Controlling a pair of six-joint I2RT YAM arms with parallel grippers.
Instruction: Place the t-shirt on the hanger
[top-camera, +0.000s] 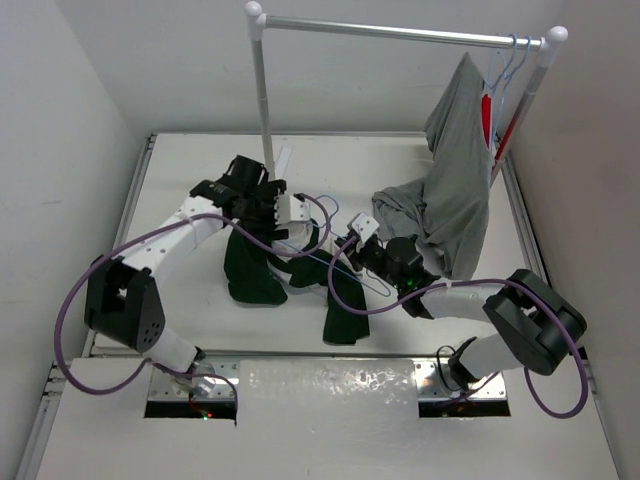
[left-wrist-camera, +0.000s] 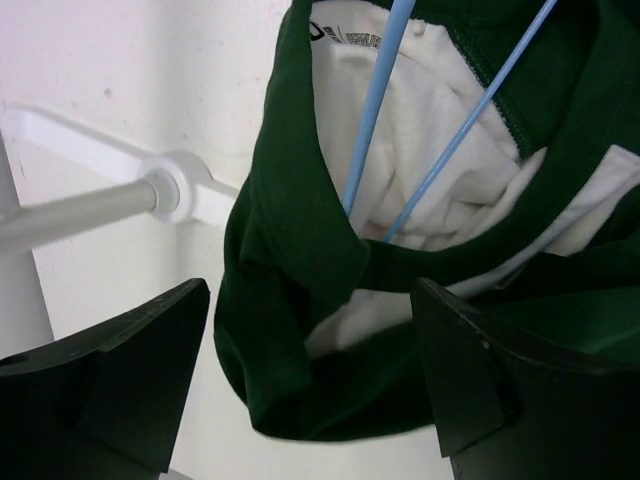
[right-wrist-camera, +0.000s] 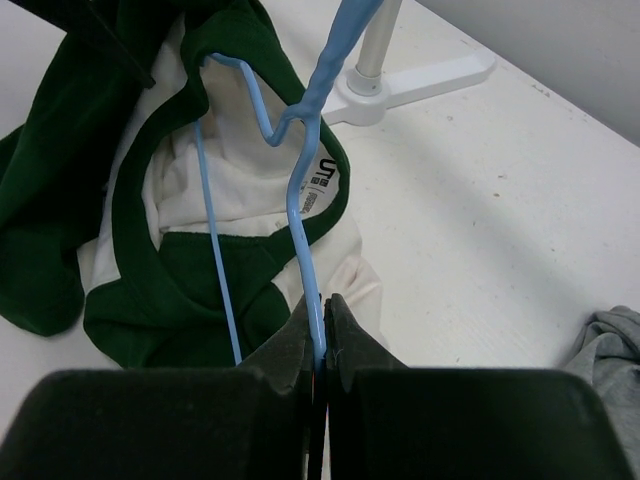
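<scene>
A dark green and white T-shirt (top-camera: 340, 315) lies bunched on the table, its neck opening upward with a blue hanger (right-wrist-camera: 305, 200) reaching inside it. My left gripper hangs over the green collar (left-wrist-camera: 290, 200), fingers part open, apparently nothing clamped between them. The hanger's rods (left-wrist-camera: 375, 100) pass into the collar in the left wrist view. My right gripper is shut on the blue hanger near the shirt's front right.
A rail (top-camera: 400, 32) spans the back, with blue hangers (top-camera: 510, 60) and a grey garment (top-camera: 455, 180) at the right, part of it on the table. The rail's foot (right-wrist-camera: 440, 78) stands behind the shirt. Bare table shows at left.
</scene>
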